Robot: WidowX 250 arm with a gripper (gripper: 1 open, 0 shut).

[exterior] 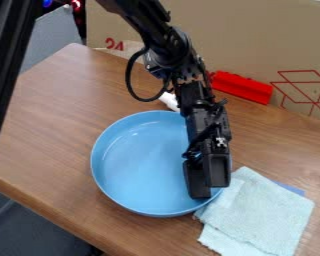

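Note:
A blue plate (136, 165) rests on the wooden table. My black gripper (207, 175) is low over the plate's right side, pointing down; whether its fingers are open or shut is hard to see from this angle. Just right of it lies a folded pale blue cloth (256, 220), partly on top of a darker blue piece, close against the plate's rim.
A red object (240, 86) sits at the back by a cardboard box (283, 60). A small white item (168, 99) is partly hidden behind the arm. The table's left part (56, 110) is bare.

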